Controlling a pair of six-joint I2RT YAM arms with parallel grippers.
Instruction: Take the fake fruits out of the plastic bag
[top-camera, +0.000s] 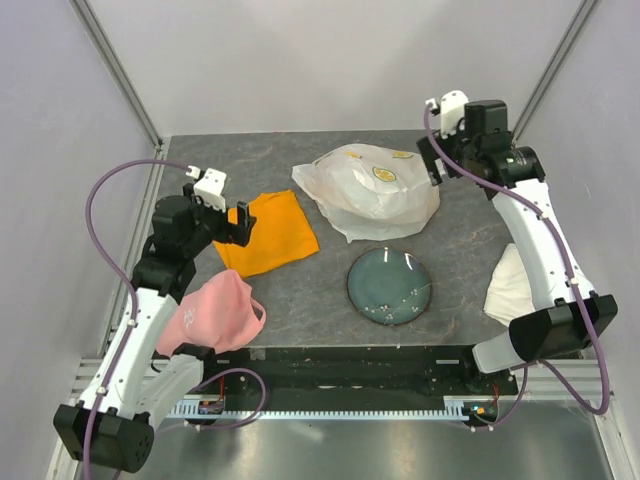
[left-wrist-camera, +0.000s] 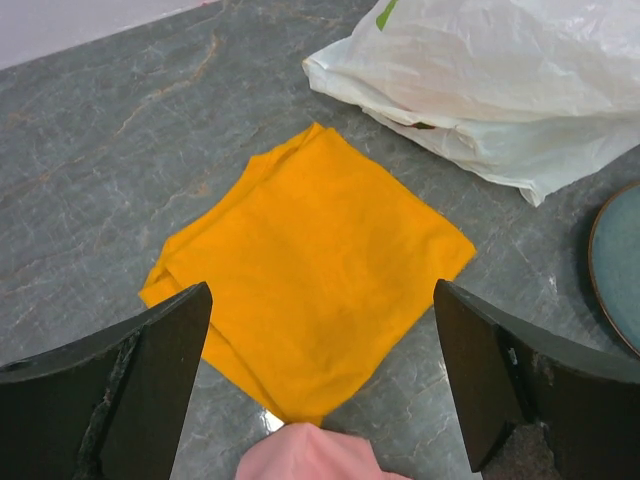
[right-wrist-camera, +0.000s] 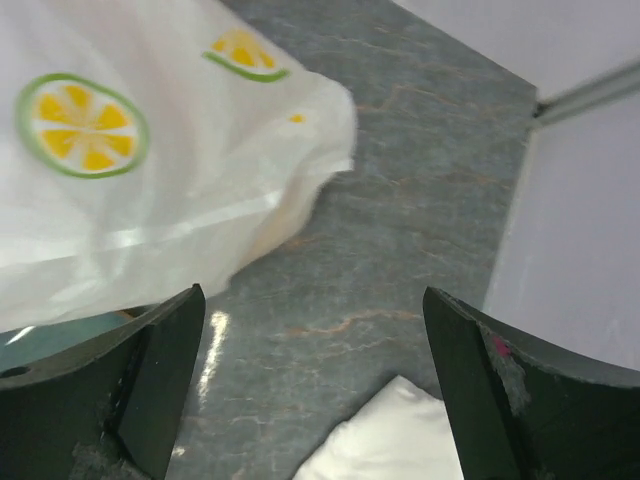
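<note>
A white plastic bag (top-camera: 365, 200) with printed lemon slices (right-wrist-camera: 85, 125) lies at the back centre right of the grey table; whatever is inside is hidden. My right gripper (top-camera: 435, 160) hangs open above the bag's right side, its fingers empty in the right wrist view. Over the left edge of the orange cloth (top-camera: 275, 235) is my left gripper (top-camera: 236, 224), also open and empty, with the bag ahead of it to the right.
A teal plate (top-camera: 389, 285) sits at front centre. A pink cap (top-camera: 220, 315) lies front left, a white cloth (top-camera: 510, 285) at the right. Bare table shows at back left and between plate and pink cap. Walls border the table.
</note>
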